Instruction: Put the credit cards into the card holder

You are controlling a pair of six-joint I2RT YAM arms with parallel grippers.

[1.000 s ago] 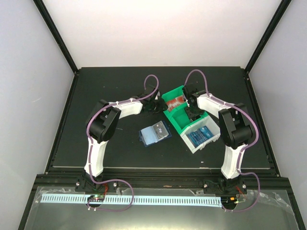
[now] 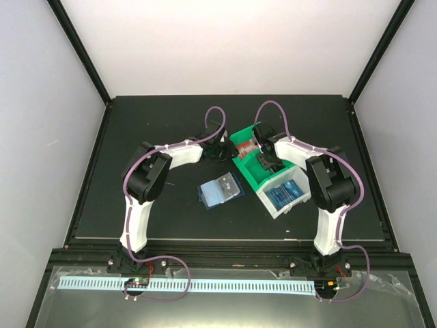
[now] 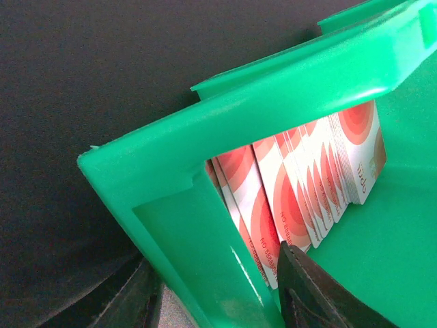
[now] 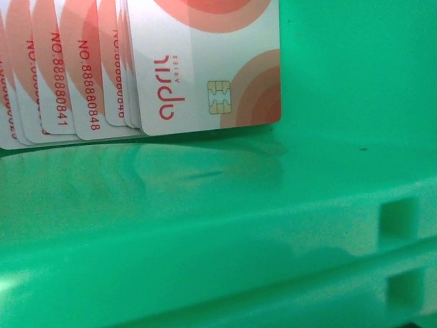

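Note:
Red-and-white cards (image 2: 247, 147) lie fanned in the far compartment of a green bin (image 2: 258, 179). In the right wrist view the end card (image 4: 198, 82) shows its chip, close to the bin's wall. My left gripper is shut on the bin's green corner wall, one finger outside and one inside. Over the green bin, just right of those cards, hovers my right gripper (image 2: 268, 162); whether it is open or shut is hidden, and its wrist view shows only a dark sliver at the bottom right corner. The card holder (image 2: 220, 190), blue-edged, lies spread on the table.
A white bin (image 2: 277, 211) with blue cards (image 2: 284, 195) adjoins the green one at the front right. Bare black table (image 2: 164, 215) surrounds the card holder. The bin walls stand close to my right gripper.
The right gripper has shifted slightly left and toward the far compartment over the bin. The left arm, bins and card holder stay put.

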